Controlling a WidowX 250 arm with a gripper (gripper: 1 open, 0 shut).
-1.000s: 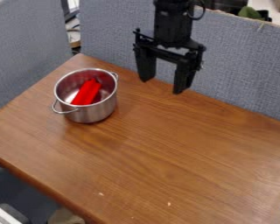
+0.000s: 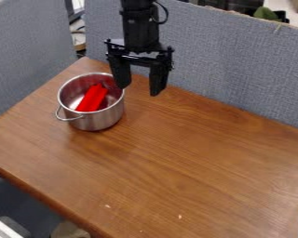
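Observation:
A steel pot (image 2: 111,116) with a wire handle sits on the left part of the wooden table. Inside it lies a red object (image 2: 93,99), tilted against the pot's interior. My black gripper (image 2: 139,82) hangs above and just behind the pot, slightly to its right, its two fingers spread wide open with nothing visible between them.
The wooden table (image 2: 201,167) is clear to the right and front of the pot. Grey padded panels (image 2: 251,65) line the back and left side.
My gripper has moved left and downward from over the back middle of the table toward the pot. The pot and red object have not visibly moved.

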